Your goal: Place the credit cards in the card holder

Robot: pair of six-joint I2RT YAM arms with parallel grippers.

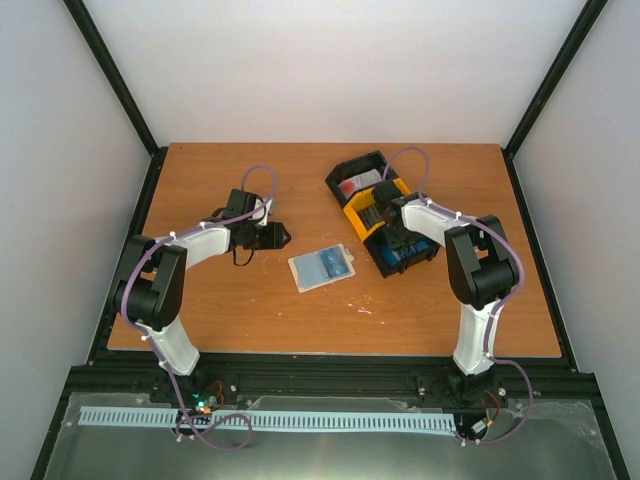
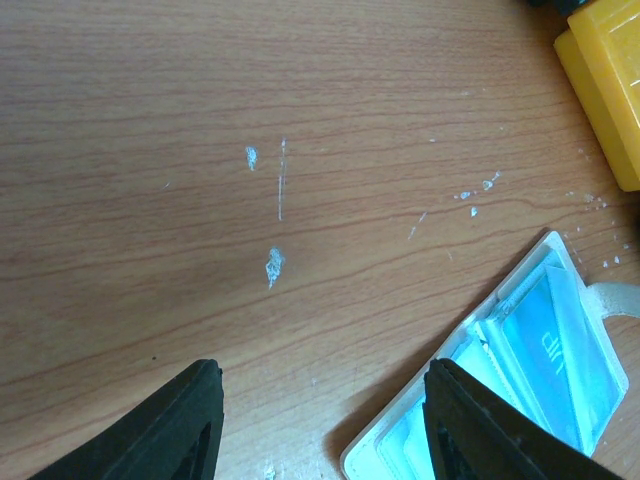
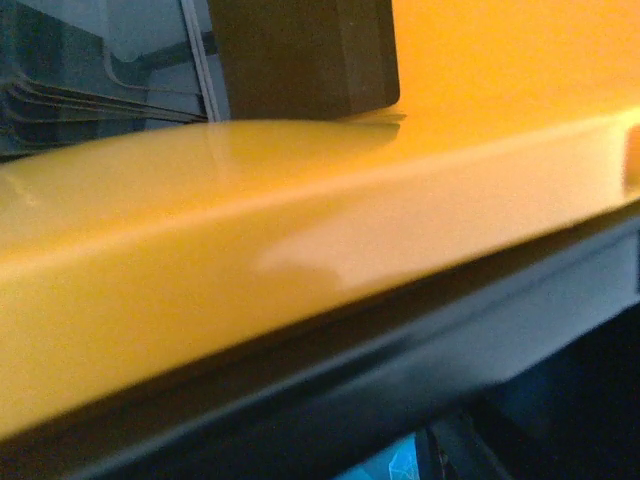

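Observation:
The clear card holder lies flat on the table's middle. Blue-tinted card shapes show through it in the left wrist view, where the holder is at lower right. My left gripper is partly open, left of the holder; bare wood and the holder's corner lie between its fingers. At the front black bin is my right gripper, open. Its fingers are outside the right wrist view. There, a dark brown card stands in the yellow bin beside a stack of greyish cards.
Behind the yellow bin is a black bin with white and red cards. Another black bin in front holds blue items, partly covered by the right arm. Bare wood surrounds the holder to its left and front.

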